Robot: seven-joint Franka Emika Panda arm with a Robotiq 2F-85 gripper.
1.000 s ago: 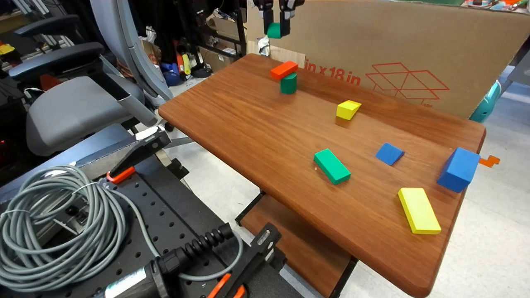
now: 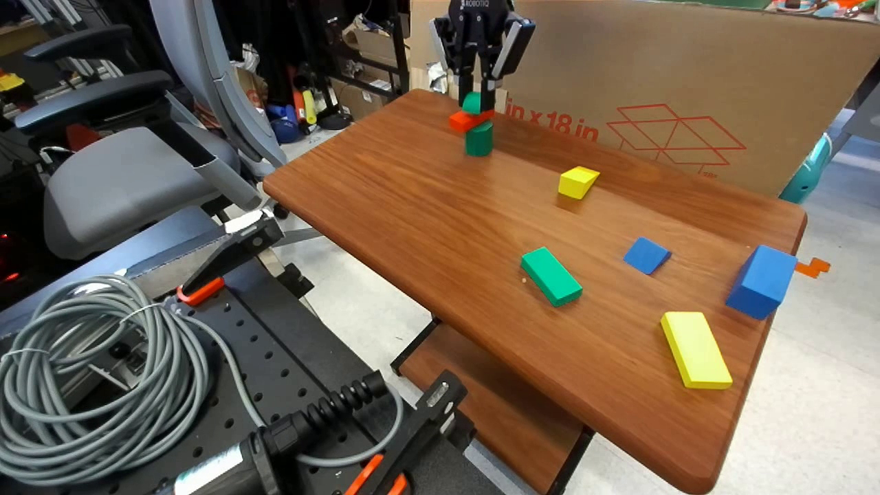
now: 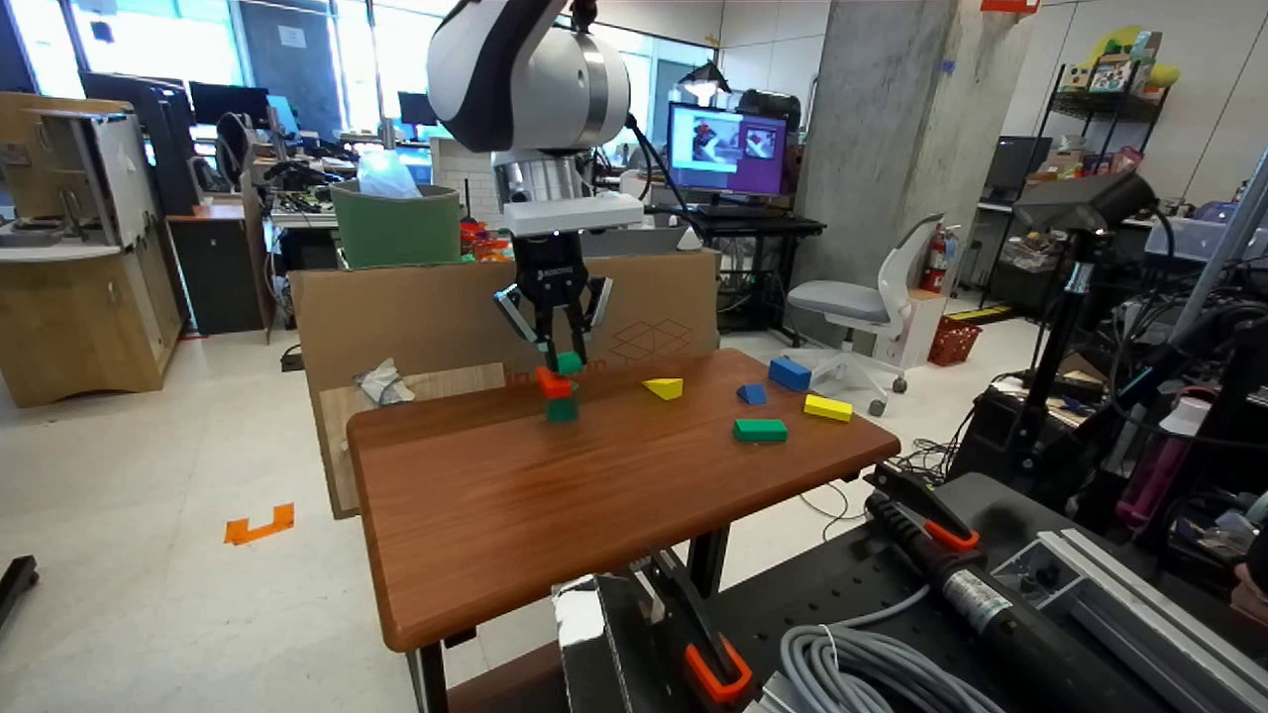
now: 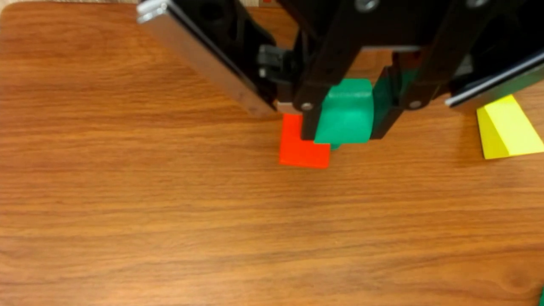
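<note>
My gripper is shut on a small green block [image 4: 347, 114], with a finger on either side of it. In exterior view 1 that held block [image 2: 471, 102] is right at the top of an orange-red flat block [image 2: 467, 121]; whether it bears on it or hangs just above, I cannot tell. The orange-red block lies across an upright green cylinder [image 2: 478, 141] standing near the table's far corner. From the wrist, the orange-red block [image 4: 304, 148] sticks out to the left below the held block, and the cylinder is almost wholly hidden.
A yellow wedge [image 2: 578, 182] sits to the right of the stack. Farther off lie a green block [image 2: 551, 277], a blue wedge [image 2: 647, 256], a blue block [image 2: 761, 281] and a yellow block [image 2: 696, 350]. Behind the table stands a cardboard sheet [image 2: 660, 91]. The near left tabletop is bare.
My gripper has come down and slightly right with the green block, from above the table to the top of the orange-red block. The other blocks look unmoved.
</note>
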